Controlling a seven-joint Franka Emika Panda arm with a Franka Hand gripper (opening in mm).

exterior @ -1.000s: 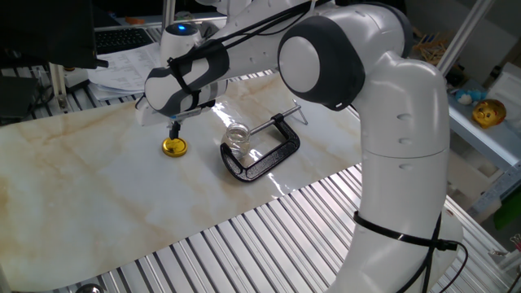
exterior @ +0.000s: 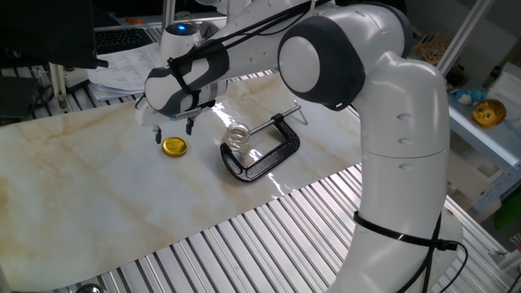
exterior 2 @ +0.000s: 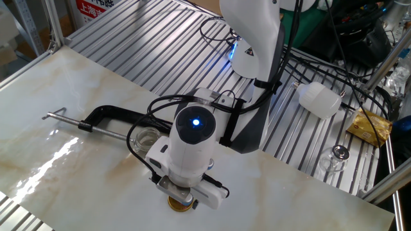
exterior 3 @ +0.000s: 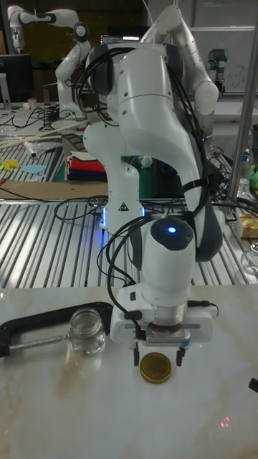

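Observation:
A round gold lid (exterior: 174,146) lies flat on the marble-patterned table. Over it hangs my gripper (exterior: 174,133), its two dark fingers spread wide with nothing held between them. In the third exterior view the lid (exterior 3: 155,368) shows between the fingers of the gripper (exterior 3: 159,357). From above, the arm's hand covers part of the lid (exterior 2: 180,203). Beside the gripper stands a clear glass jar (exterior 3: 87,332) with an open top, close against a black C-clamp (exterior: 261,159) that lies on the table.
The clamp's metal screw (exterior 2: 103,131) reaches out past the jar. On the slatted metal surface lie a white bulb-like object (exterior 2: 319,100), a small glass jar (exterior 2: 334,158) and a gold packet (exterior 2: 368,126). Much of the marble table (exterior: 89,203) is bare.
The gripper's fingers were together above the lid one second ago, and are now wide apart. The lid, jar and clamp have stayed in place.

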